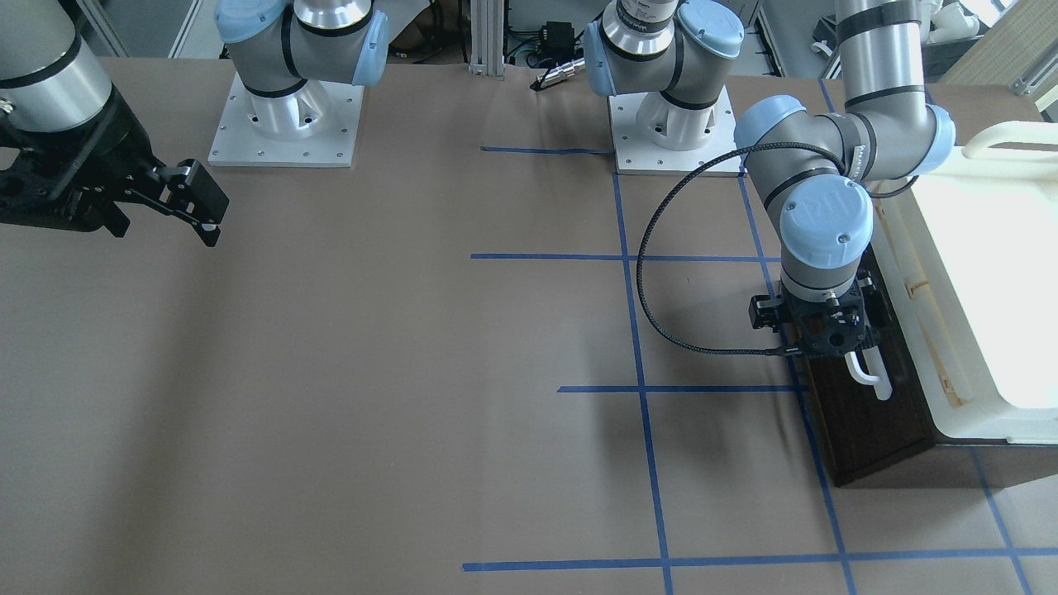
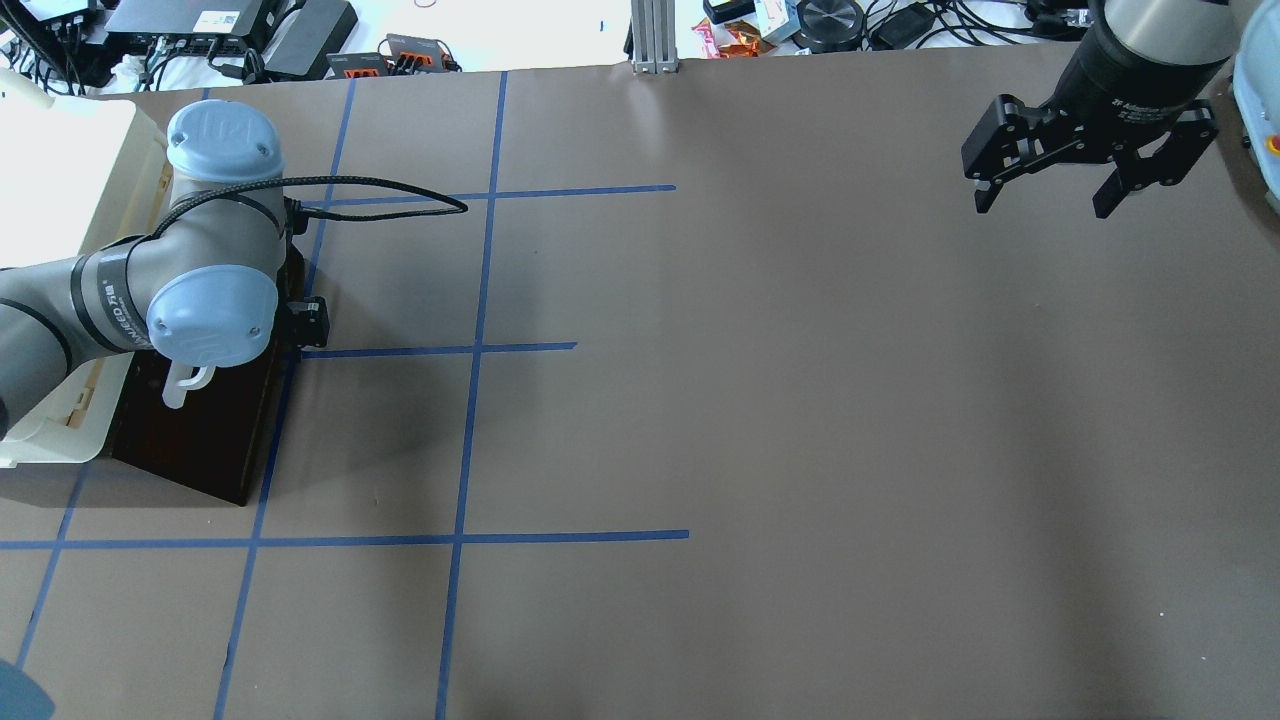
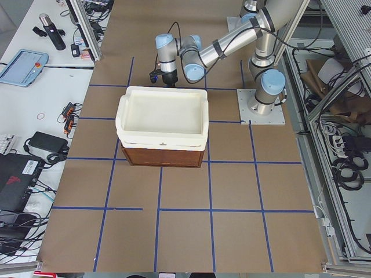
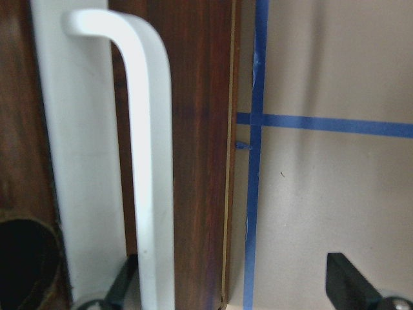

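Observation:
A dark wooden box [image 1: 873, 436] with a white bin [image 3: 162, 116] on top stands on the taped floor. My gripper [image 1: 813, 327] is low at the box's side, by a white horizontal handle [image 1: 873, 382]. In the left wrist view the handle [image 4: 151, 168] runs close along the left finger, whose tip is largely hidden behind it; the right finger [image 4: 345, 284] is apart, over the floor beside the box. The gripper looks open.
Another black gripper [image 1: 169, 193] hangs at the left in the front view. Other arm bases [image 1: 669, 139] stand at the back. The floor left of the box is clear. A cable loops from my wrist.

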